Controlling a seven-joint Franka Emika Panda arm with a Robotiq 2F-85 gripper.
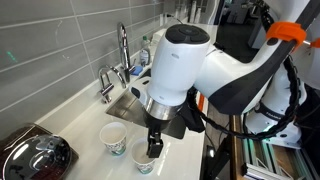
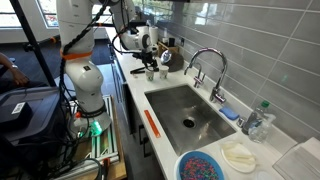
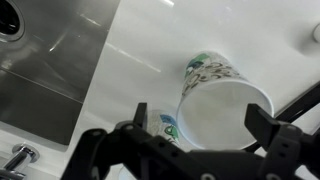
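Observation:
Two white paper cups with a printed pattern stand upright on the white counter. In exterior view 1, the nearer cup [image 1: 144, 163] is right under my gripper [image 1: 153, 145], and the other cup [image 1: 113, 143] stands a little farther left. The wrist view shows the open mouth of one cup [image 3: 225, 115] between my spread fingers, with no clear contact on either side. Part of a second cup [image 3: 160, 124] shows beside the left finger. My fingers are open and hold nothing. Exterior view 2 shows the gripper and cups only small, at the far end.
A steel sink [image 2: 190, 120] with a tall faucet [image 2: 222, 70] lies along the counter. A dark round container [image 1: 38, 155] stands at the left by the tiled wall. Near the sink's other end are a blue bowl [image 2: 199, 167] of small multicoloured pieces, a green-capped bottle and a soap pump. An orange strip [image 2: 151, 123] lies at the counter's front.

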